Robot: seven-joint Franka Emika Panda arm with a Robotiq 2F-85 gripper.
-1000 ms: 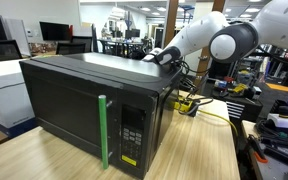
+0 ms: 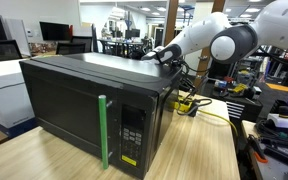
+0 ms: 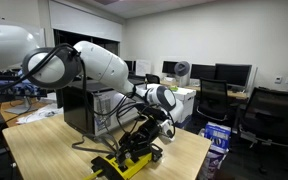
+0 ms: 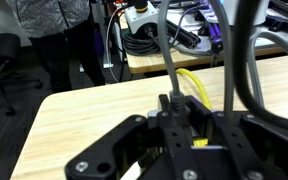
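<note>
My gripper (image 3: 136, 152) is low over the table, at a yellow object (image 3: 106, 166) with dark parts. In the wrist view the gripper's dark body fills the bottom, and a patch of yellow shows behind it. Grey cables cross close to the camera; one grey cable (image 4: 171, 65) runs down to the middle of the gripper. The fingertips are hidden behind these parts, so what lies between them does not show. A black microwave (image 2: 79, 100) with a green strip (image 2: 103, 130) along its front stands in the foreground of the first exterior view, partly blocking the arm.
A yellow cord (image 4: 198, 88) trails across the wooden table (image 4: 79, 120). White boxes (image 2: 6, 95) stand behind the microwave. Past the table edge are office chairs (image 3: 216, 97) and a second bench with tools (image 4: 149, 45). Bare tabletop lies in front of the microwave.
</note>
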